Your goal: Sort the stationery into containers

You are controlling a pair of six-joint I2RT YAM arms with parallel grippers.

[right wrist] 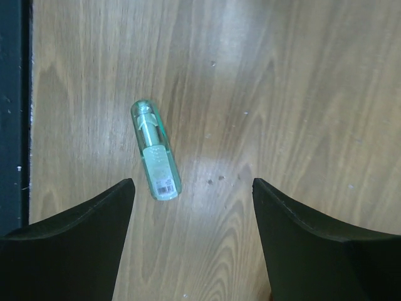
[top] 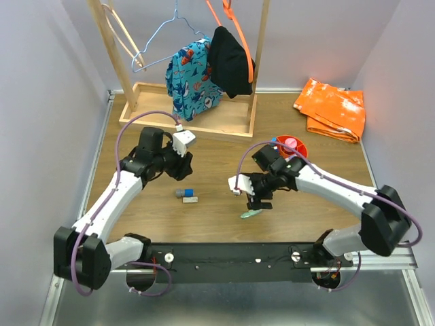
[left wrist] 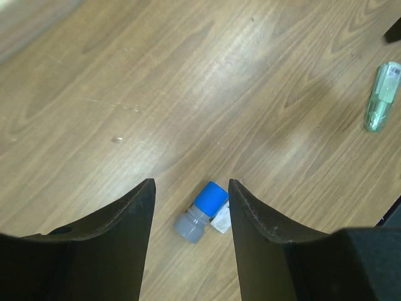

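Note:
A blue-and-grey cylinder [top: 184,193] lies beside a small pale block [top: 190,200] on the table. My left gripper [top: 181,170] is open above and behind them; in the left wrist view both appear between its fingers. My right gripper [top: 258,202] hangs open just above a translucent green marker-like item [top: 249,214], which the right wrist view [right wrist: 155,153] shows between and beyond its fingers. An orange round container [top: 299,146] with pink and blue items stands behind the right arm, partly hidden.
A wooden rack [top: 130,102] with hanging bags fills the back. A folded orange sheet [top: 333,109] lies at the back right. The left and middle table are mostly bare. A dark rail [top: 217,259] runs along the front edge.

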